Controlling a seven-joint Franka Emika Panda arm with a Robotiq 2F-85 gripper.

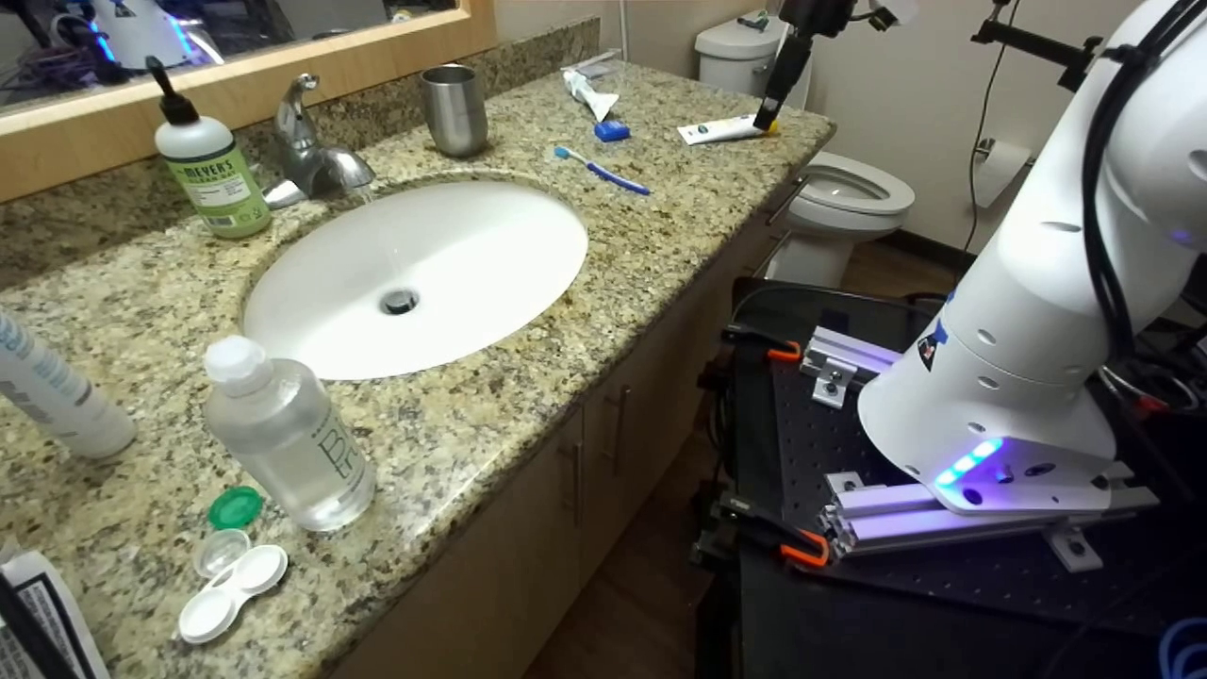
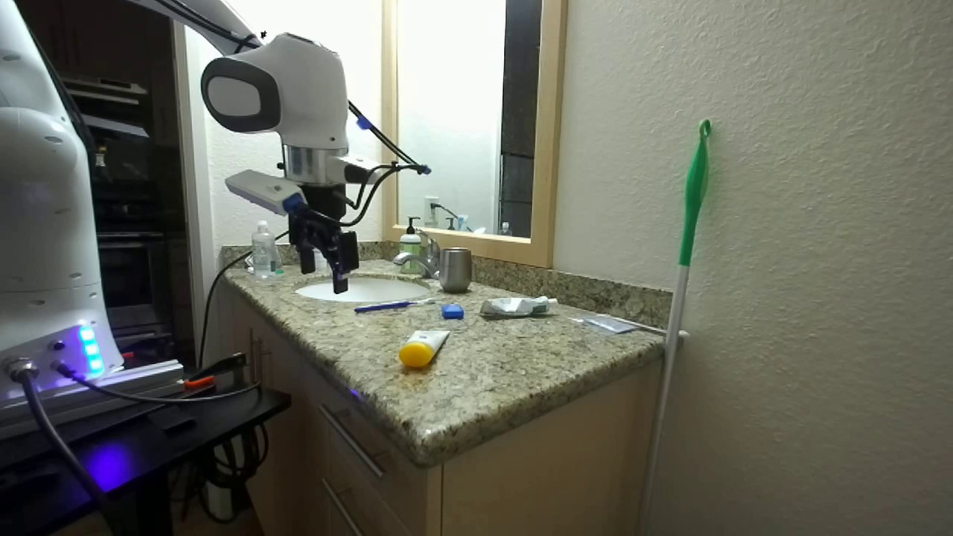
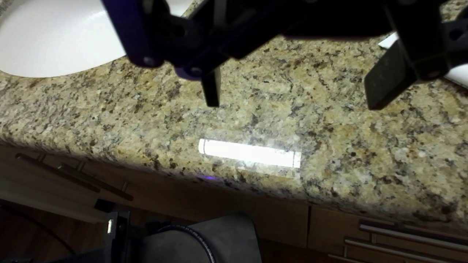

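Note:
My gripper stands open above the bare granite in the wrist view, its two dark fingers wide apart and nothing between them. In exterior view 2 the gripper (image 2: pixel 323 278) hangs over the counter's front side, near the sink. A white tube with a yellow cap (image 2: pixel 431 347) lies close to the counter's near corner. Behind it are a blue toothbrush (image 2: pixel 391 305), a small blue box (image 2: pixel 453 311) and a crumpled white tube (image 2: pixel 518 307). The steel cup (image 2: pixel 456 269) stands upright by the faucet.
The white sink (image 1: pixel 419 277) takes up the counter's middle. A soap bottle (image 1: pixel 211 170) is beside the faucet (image 1: pixel 322 158). A clear bottle (image 1: pixel 292 441), a contact lens case (image 1: pixel 233 593) and a spray can (image 1: pixel 57 390) occupy the other end. Bare granite (image 3: pixel 280 92) lies under my fingers.

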